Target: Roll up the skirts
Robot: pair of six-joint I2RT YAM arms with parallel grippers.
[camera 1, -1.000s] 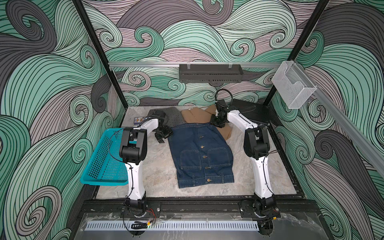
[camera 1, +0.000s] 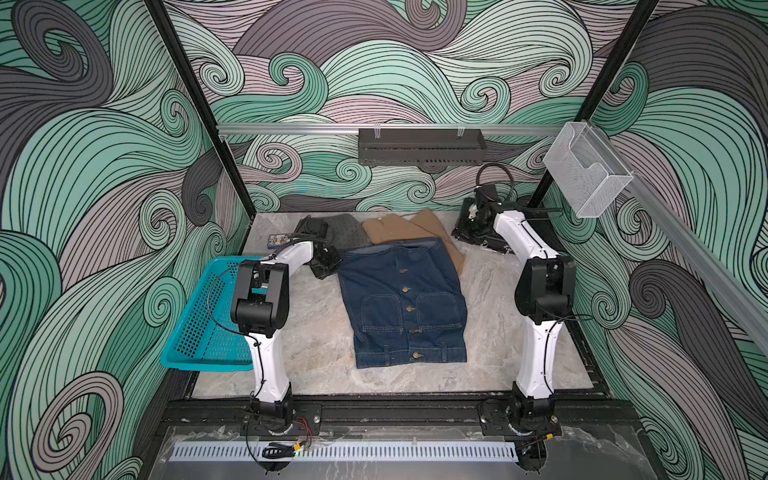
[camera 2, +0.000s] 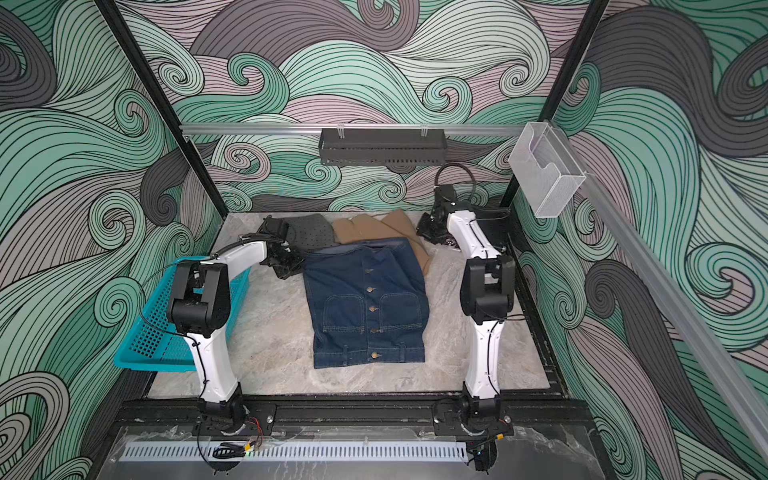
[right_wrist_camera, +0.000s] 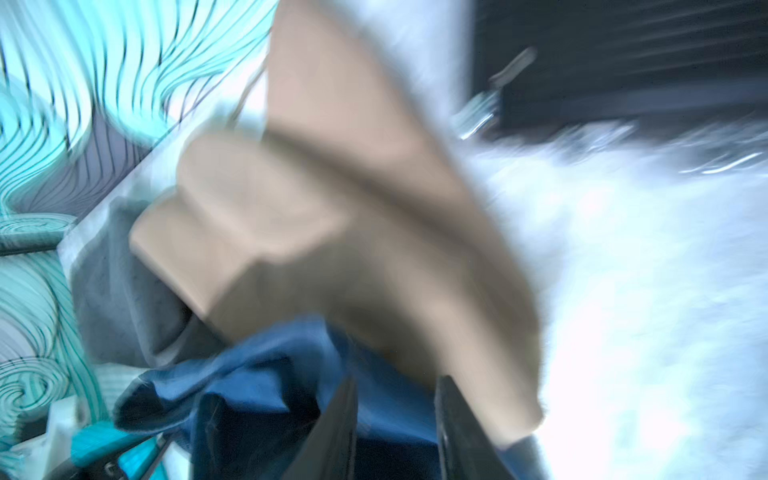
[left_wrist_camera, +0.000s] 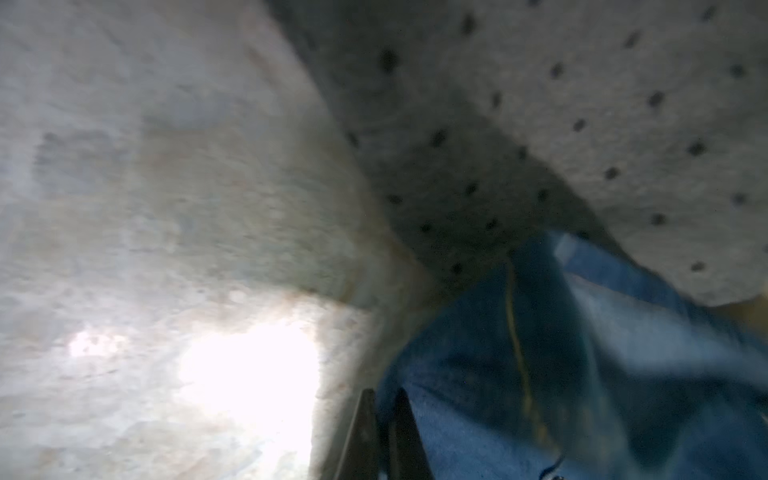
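A dark blue denim skirt [camera 1: 404, 312] with buttons and two pockets lies spread in the table's middle, waistband nearest. My left gripper is shut at the skirt's far-left corner, with denim bunched at its fingertips; whether denim is between them is hard to tell. My right gripper is part open, off to the right beyond the skirt's far-right corner and above it, with nothing clearly between its blurred fingers. Behind the skirt lie tan cloth [camera 2: 356, 228] and grey dotted cloth [left_wrist_camera: 640, 120].
A turquoise basket [camera 1: 188, 320] stands at the left beside my left arm. A dark flat object [camera 2: 500, 232] is at the back right. A white mesh holder [camera 1: 588, 180] hangs on the right rail. Bare table flanks the skirt.
My right gripper has moved right and back, away from the skirt. The skirt's near edge has shifted slightly backward. My left arm has moved slightly left.
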